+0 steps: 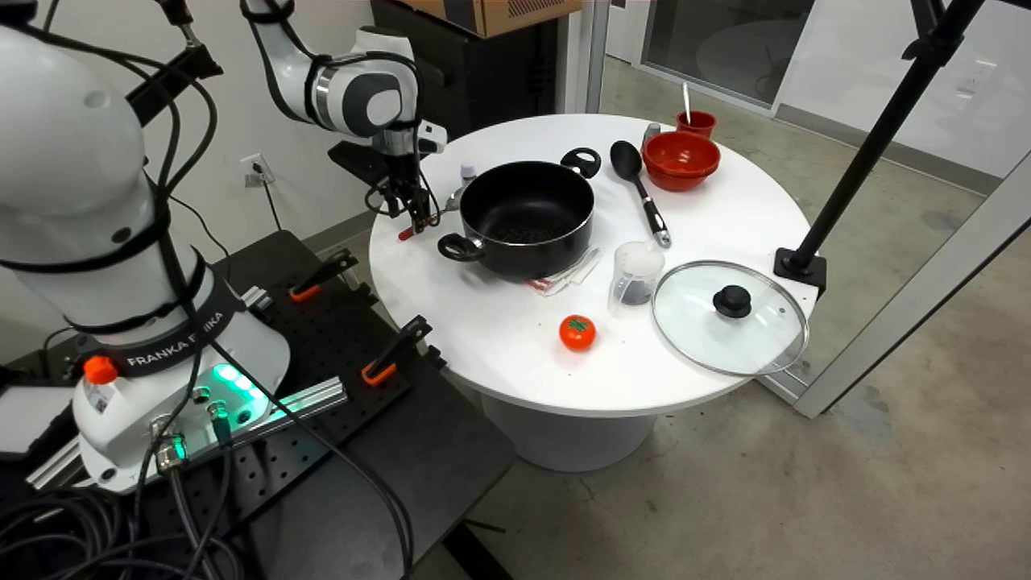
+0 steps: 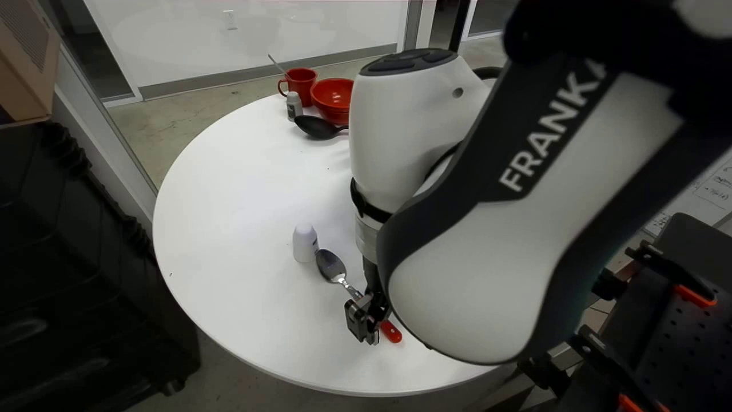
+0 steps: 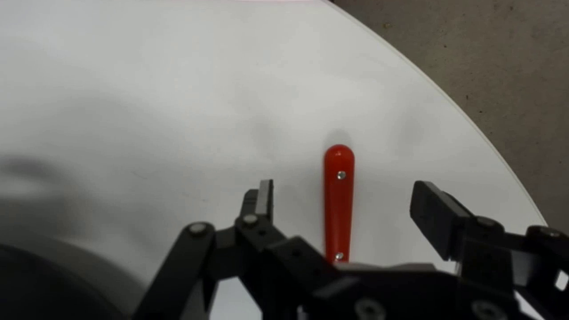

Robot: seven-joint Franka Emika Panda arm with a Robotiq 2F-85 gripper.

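A spoon with a metal bowl (image 2: 331,265) and a red handle (image 3: 339,205) lies on the white table. My gripper is open, its two fingers apart on either side of the handle in the wrist view, with a gap on both sides. In exterior view 1 the gripper (image 1: 420,221) points down over the spoon, left of the black pot (image 1: 527,217). From exterior view 2 the gripper (image 2: 367,323) covers the middle of the spoon, the red end showing past it. Contact with the table cannot be told.
A small white-capped bottle (image 2: 305,243) stands by the spoon's bowl. The pot's handle (image 1: 461,247) juts toward the gripper. Farther off are a tomato (image 1: 577,333), a clear cup (image 1: 635,274), a glass lid (image 1: 705,329), a black ladle (image 1: 626,160) and red bowls (image 1: 681,159).
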